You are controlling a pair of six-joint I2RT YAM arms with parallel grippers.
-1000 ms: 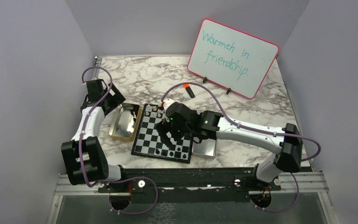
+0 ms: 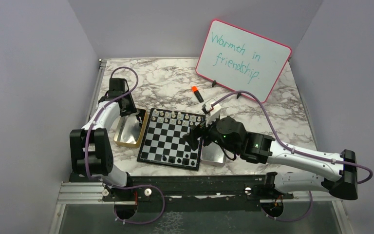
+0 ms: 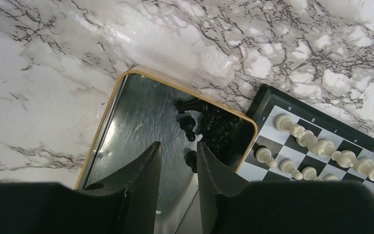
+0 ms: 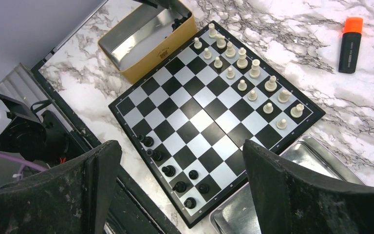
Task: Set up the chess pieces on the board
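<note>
White pieces fill two rows along the far side of the chessboard [image 4: 195, 110], one of them a white queen or king [image 4: 242, 58]. At the near side stand several black pieces, among them a black piece [image 4: 168, 170]. More black pieces [image 3: 219, 124] lie in a heap in the gold-rimmed box [image 3: 108, 114] left of the board. Over that box hangs my left gripper, partly open, nothing held; a small black piece [image 3: 191, 158] shows just beyond its fingertips. My right gripper is open and empty above the board's right part.
A metal tray [image 4: 238, 212] sits against the board's right edge. An orange-capped black marker [image 4: 350, 46] lies behind the board. The whiteboard [image 2: 243, 61] stands at the back right. Bare marble [image 2: 160, 78] stretches behind the board.
My left arm has moved right and its gripper now reaches over the box, its fingers narrower. The right arm has shifted right, uncovering more white pieces.
</note>
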